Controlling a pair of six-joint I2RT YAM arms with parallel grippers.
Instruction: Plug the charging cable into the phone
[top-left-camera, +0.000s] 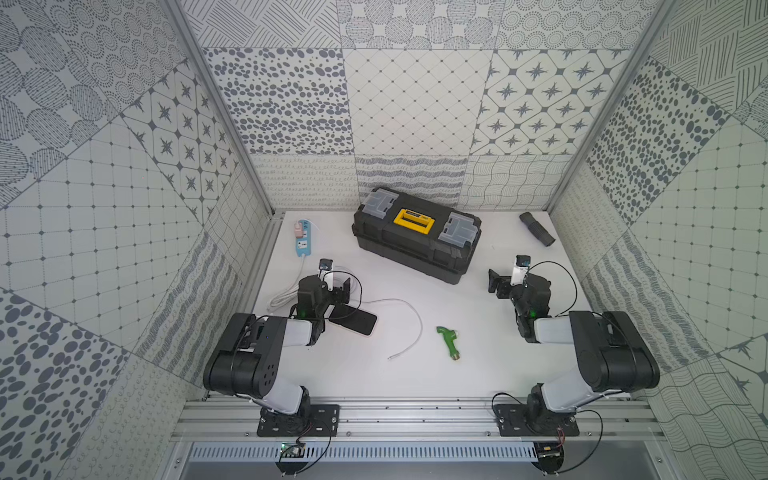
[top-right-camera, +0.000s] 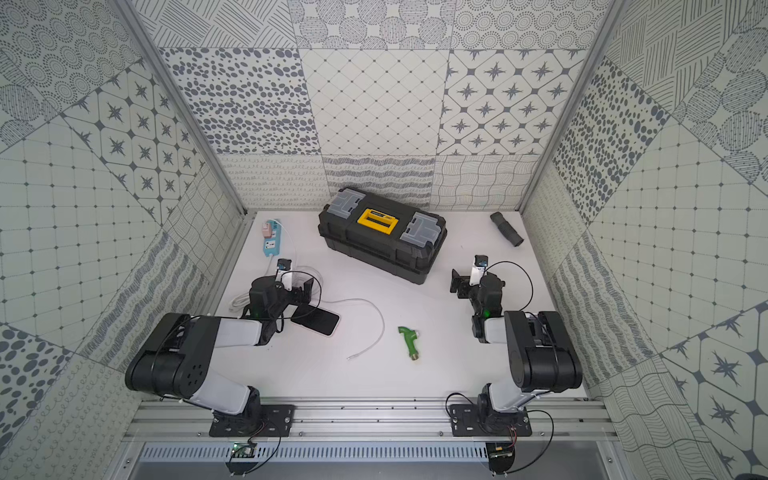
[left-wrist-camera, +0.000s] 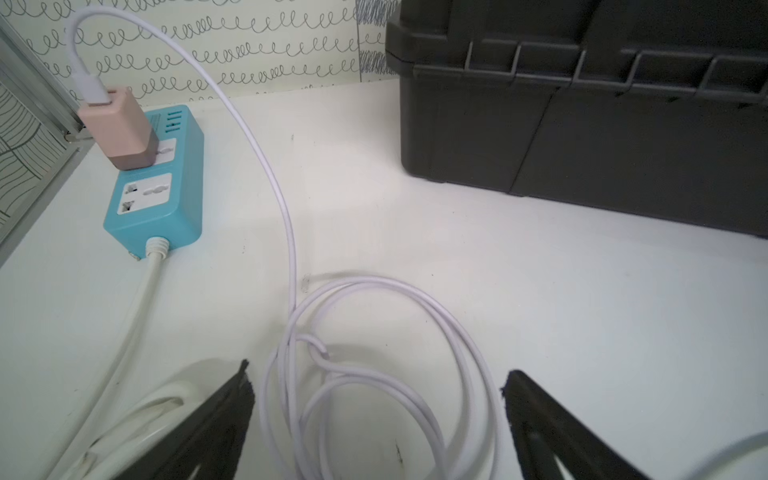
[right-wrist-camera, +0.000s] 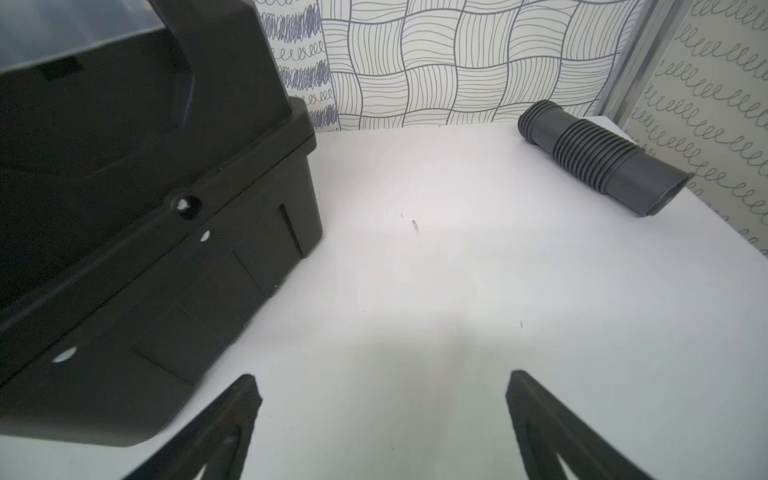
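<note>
The black phone (top-left-camera: 357, 320) lies flat on the table, screen up, just in front of my left gripper. That gripper is open and hovers over the coiled part of the white charging cable (left-wrist-camera: 472, 352), touching nothing that I can make out. One cable end runs to a pink charger (left-wrist-camera: 120, 132) in the blue power strip (left-wrist-camera: 192, 176). From the coil the cable (top-right-camera: 381, 320) curves right, past the phone, and its free end lies loose on the table, apart from the phone. My right gripper is open over bare table, empty.
A big black toolbox (top-left-camera: 416, 240) with a yellow handle stands at the back middle. A green nozzle-like object (top-left-camera: 449, 342) lies at the front centre, and a dark ribbed tube (right-wrist-camera: 604, 160) at the back right. Bare table lies between the nozzle and my right arm.
</note>
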